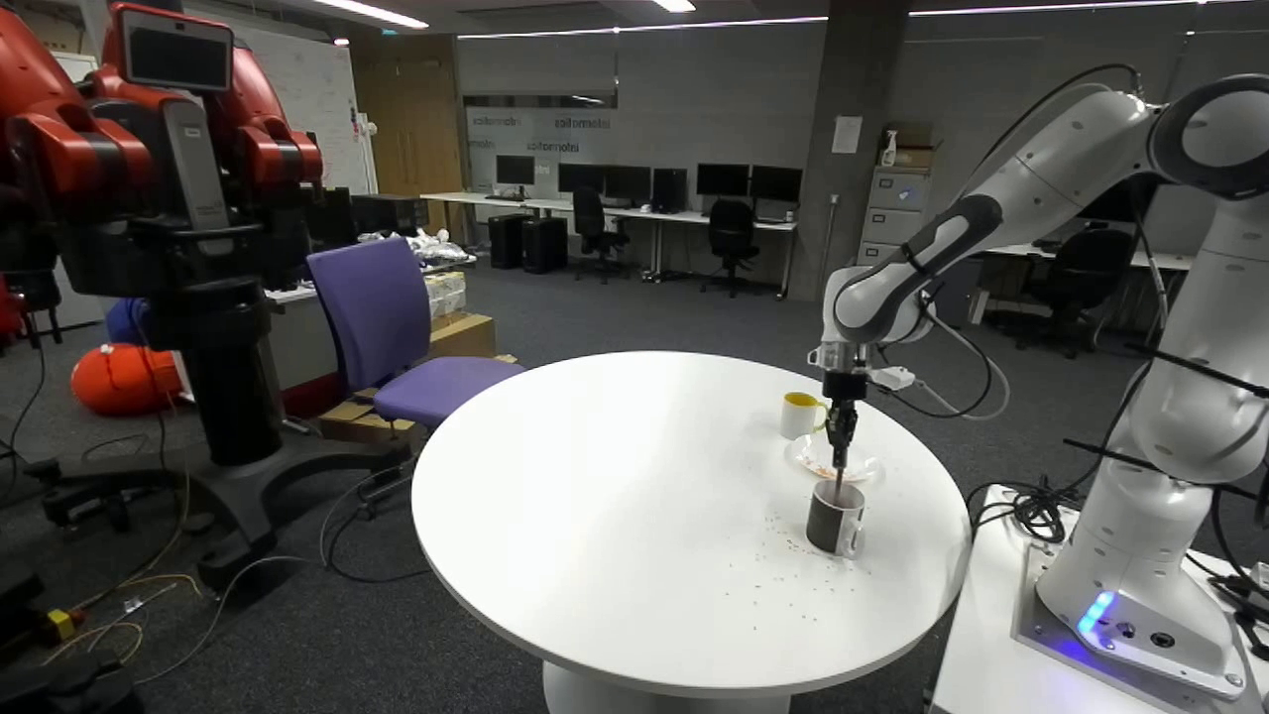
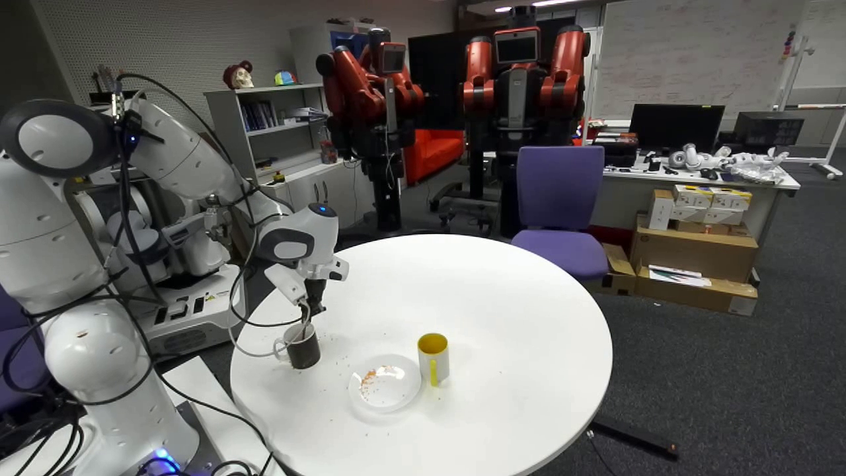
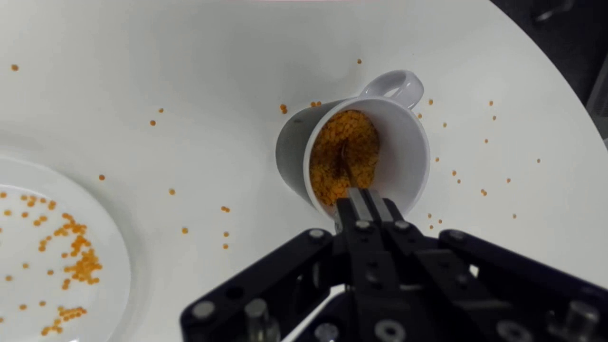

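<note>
In the wrist view, my gripper is shut, its fingertips at the near rim of a dark grey mug (image 3: 296, 145) with a white inside. A thin brownish stick, perhaps a spoon handle (image 3: 348, 172), runs from between the fingertips into the orange grains (image 3: 330, 151) inside this mug. Its lower end is buried in the grains. Seen from outside, the arm points down over the mug (image 1: 823, 520), which stands on the round white table (image 1: 619, 476).
A white plate (image 2: 402, 395) with scattered orange grains lies near the dark mug. Beyond it stands a white mug with a yellow inside (image 2: 440, 365). Loose grains dot the table around the dark mug. The rest of the table (image 2: 515, 317) is clear.
</note>
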